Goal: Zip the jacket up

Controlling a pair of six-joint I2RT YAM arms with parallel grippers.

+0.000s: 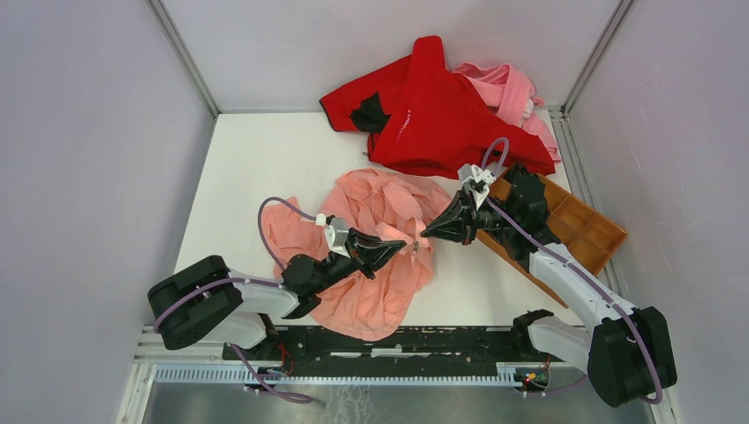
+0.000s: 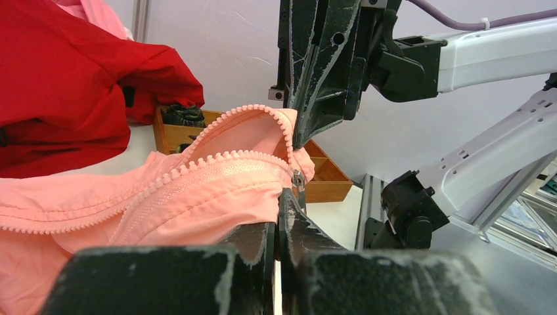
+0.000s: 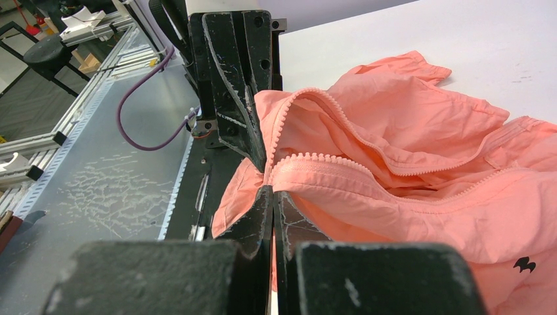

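Observation:
The peach jacket (image 1: 371, 305) lies spread on the table, front open, its two rows of zipper teeth (image 2: 217, 157) curving apart. Near the lower end, my left gripper (image 1: 404, 245) is shut on one front edge of the jacket. Just beyond its tips in the left wrist view sits the metal zipper slider (image 2: 299, 179). Opposite, my right gripper (image 1: 424, 235) is shut at the other edge, a thin fold of cloth (image 3: 289, 176) running up to its fingertips. The raised cloth spans the short gap between both grippers. How the teeth sit inside the slider is hidden.
Behind the jacket lies a red garment (image 1: 442, 124), with a pink one (image 1: 508, 88) at its back right. A wooden divided box (image 1: 578, 221) stands beneath the right arm. Bare table (image 1: 256, 159) shows at the back left.

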